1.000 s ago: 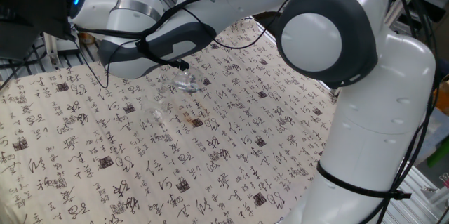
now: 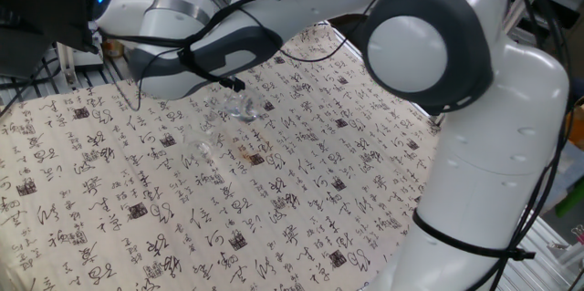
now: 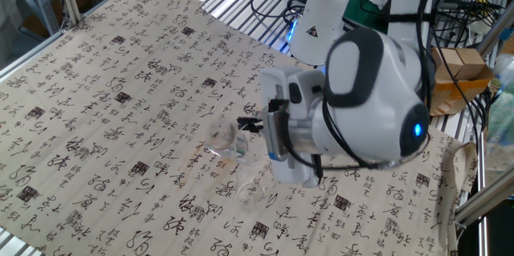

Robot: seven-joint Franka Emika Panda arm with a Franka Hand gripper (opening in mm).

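Note:
A clear, rounded glass vessel (image 3: 225, 139) is beside my gripper (image 3: 250, 124), whose dark fingertips reach its near rim. In the first exterior view the same vessel (image 2: 245, 105) shows just below the black fingertips (image 2: 235, 84), while most of the hand is hidden behind the arm. Whether the fingers pinch the rim or only stand close to it cannot be made out. A second transparent item (image 3: 255, 193), faint against the cloth, lies nearer the camera in the second exterior view; its exact shape is unclear.
A cream cloth with black calligraphy (image 2: 119, 227) covers the table, and much of it is bare. A brownish stain (image 2: 248, 151) marks it near the clear items. An open cardboard box (image 3: 459, 79) stands beside the arm's base, with loose cables behind.
The arm has shifted slightly in the first exterior view, its wrist rising a little and its elbow moving right. The faint second item looks unmoved.

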